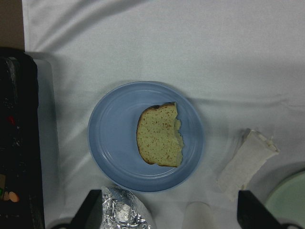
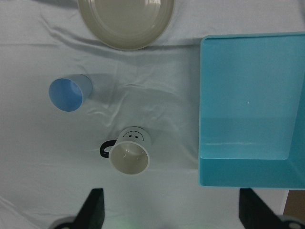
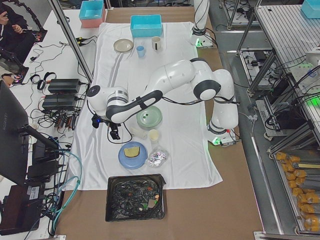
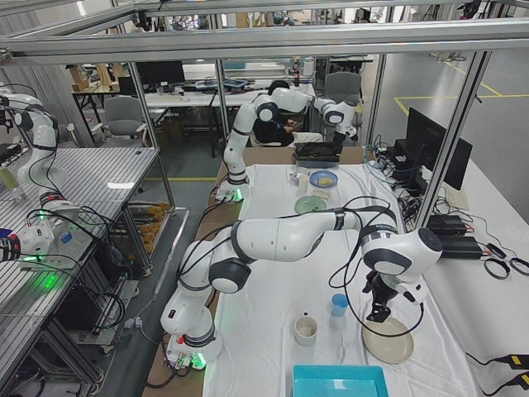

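Observation:
My left gripper [image 3: 112, 131] hangs open above the cloth, beside a blue plate [image 3: 125, 162] holding a bitten bread slice [image 1: 157, 136]. Near that plate lie a crumpled foil piece [image 1: 121, 212], a pale folded wrap [image 1: 248, 162], a pale cup [image 3: 154, 135] and a green plate [image 3: 149, 117]. My right gripper [image 4: 380, 306] is open over the other end, by a beige plate [image 2: 126, 19], a blue cup [image 2: 66, 94] and a smiley mug [image 2: 128, 157]. Neither gripper has anything between its fingers.
A black lined bin [image 3: 115, 200] sits at one end of the cloth; a turquoise tray [image 2: 248, 109] at the other. The cloth's middle is mostly clear. A monitor [image 3: 12, 135] and cabled equipment stand along one side.

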